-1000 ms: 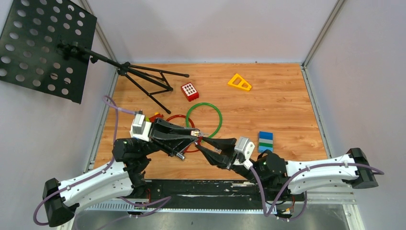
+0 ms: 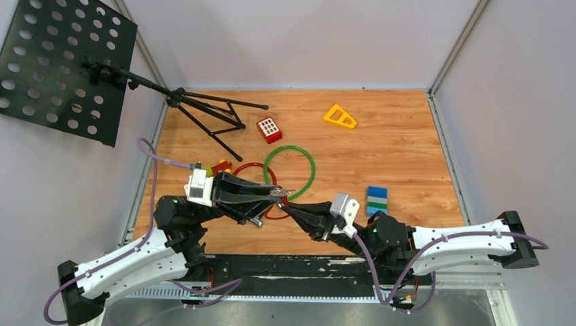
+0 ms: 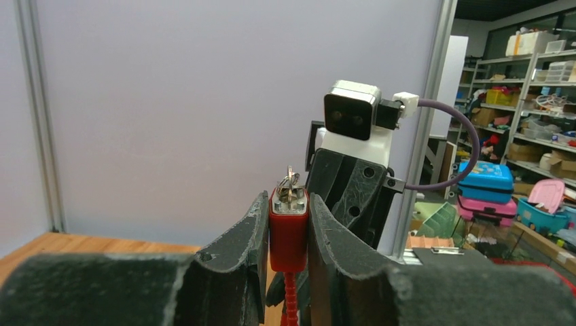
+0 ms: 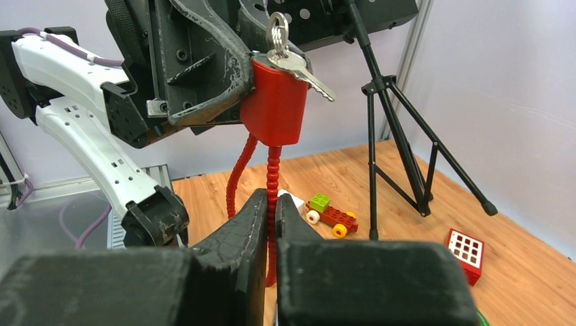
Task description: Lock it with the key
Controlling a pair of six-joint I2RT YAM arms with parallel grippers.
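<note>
Pinched upright in my left gripper is a red lock body (image 3: 288, 238) with a metal top. Over that top, the right wrist view shows a key ring (image 4: 277, 32) and a silver key (image 4: 303, 72) jutting out sideways; whether another key sits in the keyhole is hard to tell. Two strands of the lock's red beaded cable (image 4: 273, 170) hang from its underside. My right gripper, below the lock, is shut on the nearer strand. The other strand (image 4: 239, 175) passes behind its fingers. The cable's ends are not clearly visible.
A black stand (image 2: 204, 112) rises at the back left. Rings, red (image 2: 253, 165) and green (image 2: 311, 163), lie beyond the grippers. Toy bricks (image 4: 333, 216), a red block (image 2: 269, 129), a yellow triangle (image 2: 339, 117) and a blue block (image 2: 377, 202) are scattered; the table's right side is mostly free.
One second ago my right gripper's fingers stood apart beside the lock; now they are closed. Since about a second ago the right arm has moved slightly, and the left arm has shifted a little.
</note>
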